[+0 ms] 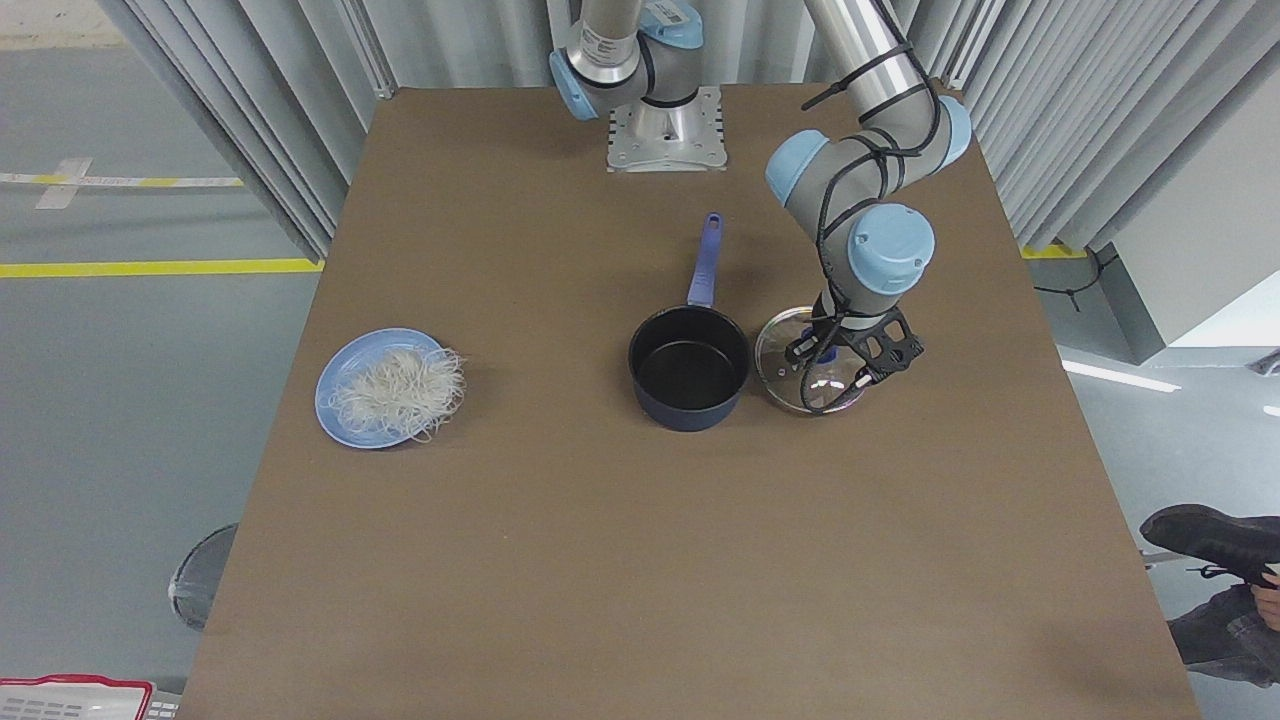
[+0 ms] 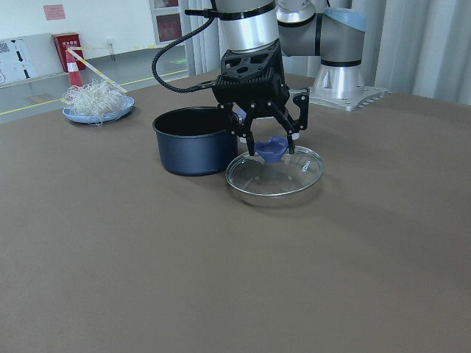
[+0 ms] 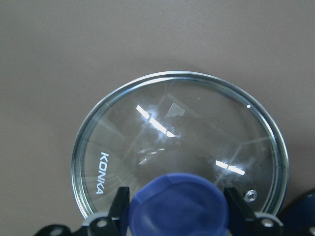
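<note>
A dark blue pot (image 1: 679,378) with a blue handle (image 1: 705,258) stands open near the table's middle, its inside empty. To its right, my gripper (image 2: 271,147) is shut on the blue knob (image 3: 178,206) of a glass lid (image 3: 113,128), which is just over or on the table; I cannot tell if it touches. In the front view the arm partly hides the lid. A blue plate (image 1: 336,418) heaped with white noodle-like strands (image 1: 402,390) sits on the left.
The brown table (image 1: 672,576) is clear in front and to the far right. My arm (image 1: 660,132) stands at the back edge.
</note>
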